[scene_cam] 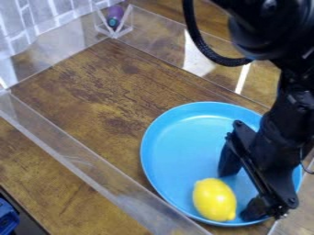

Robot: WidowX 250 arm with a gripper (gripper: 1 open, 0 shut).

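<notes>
A blue plate (178,147) lies on the wooden surface at the lower right. On its lower part rests a yellow lemon (214,199). My black gripper (241,186) hangs over the plate's right side, open, its fingers low near the plate just right of and behind the lemon, with nothing seen between them.
A clear acrylic wall (73,161) runs along the left, with more panels at the back. A small purple object (114,16) is in the back corner. A blue item (6,218) sits at the lower left edge. The wood left of the plate is clear.
</notes>
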